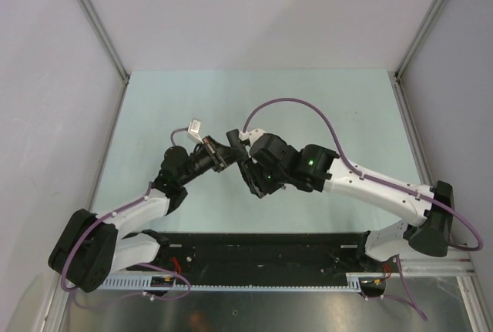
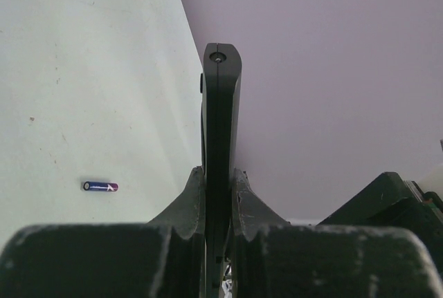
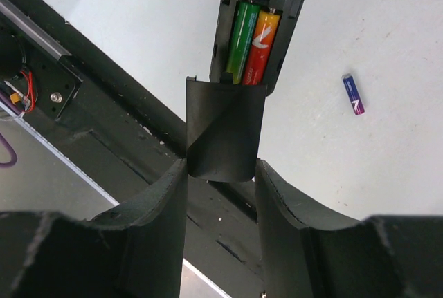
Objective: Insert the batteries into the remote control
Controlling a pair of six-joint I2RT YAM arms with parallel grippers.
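My left gripper is shut on the black remote control (image 2: 220, 104), which is held up off the table. In the right wrist view its compartment is uncovered, with a green battery (image 3: 242, 41) and an orange battery (image 3: 261, 47) side by side inside. The black battery cover (image 3: 225, 132) spans the gap between the fingertips of my right gripper, gripped by its side edges. Its far edge overlaps the compartment's near end in this view; whether they touch, I cannot tell. From above, the right arm hides most of the remote (image 1: 233, 138).
A small dark blue and purple battery (image 3: 353, 95) lies loose on the white table (image 3: 401, 160), apart from the remote. The dark front rail (image 1: 254, 251) runs along the table's near edge. The back of the table is clear.
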